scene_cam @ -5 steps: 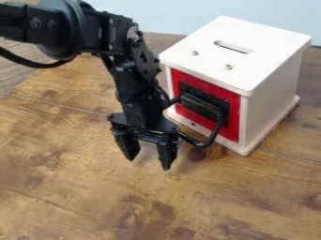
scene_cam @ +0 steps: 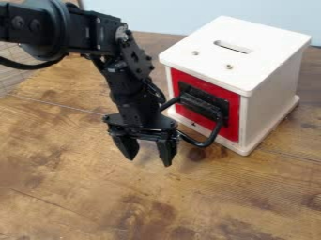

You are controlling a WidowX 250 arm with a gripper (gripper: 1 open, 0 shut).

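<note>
My black gripper [scene_cam: 146,150] points down over the wooden table, its two fingers apart with nothing between them. Behind it and to the right stands a white wooden box [scene_cam: 258,56] with a slot and two screws on top. Its front has a red panel [scene_cam: 190,78], partly covered by the box's own black housing and looping handle.
The wooden table [scene_cam: 88,202] is clear in front and to the left of the gripper. A pale wall [scene_cam: 150,14] runs along the back.
</note>
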